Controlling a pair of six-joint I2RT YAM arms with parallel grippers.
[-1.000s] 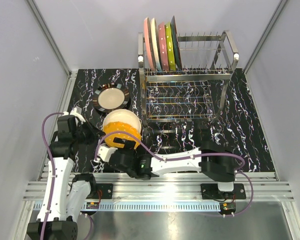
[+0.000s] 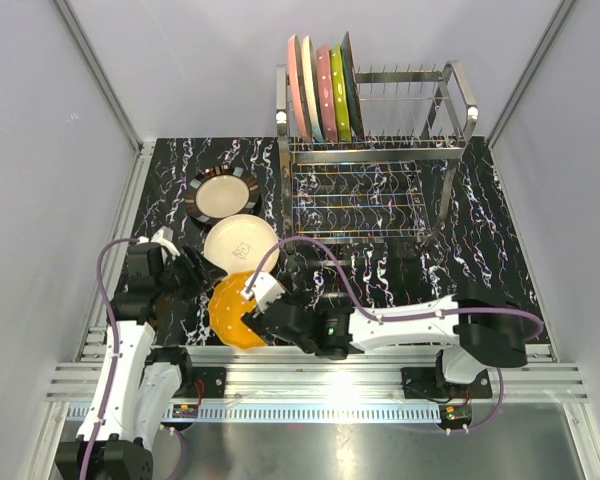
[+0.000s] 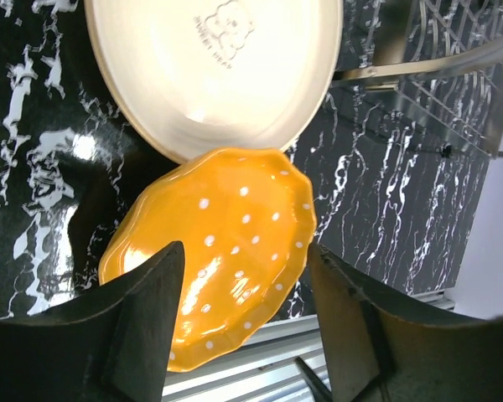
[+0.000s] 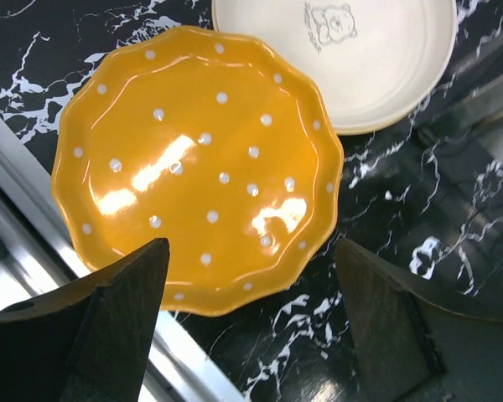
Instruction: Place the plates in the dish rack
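Observation:
An orange dotted plate (image 2: 235, 317) (image 3: 235, 251) (image 4: 197, 167) lies on the counter just below a cream plate (image 2: 241, 240) (image 3: 214, 59) (image 4: 335, 59). A dark-rimmed plate (image 2: 222, 197) lies behind them. Several upright plates (image 2: 339, 93) stand in the upper tier of the dish rack (image 2: 370, 156). My left gripper hangs over the orange plate's left side, open, with nothing held between its fingers. My right gripper is open above the orange plate's near edge, holding nothing.
The rack's lower tier is empty. Bare black marble counter (image 2: 480, 230) is right of the rack. A metal rail (image 2: 280, 363) runs along the front edge, beneath the right arm.
The orange plate, earlier overlapping the cream plate, now lies flat lower and apart from most of it. My right arm has moved right; my left gripper has shifted slightly.

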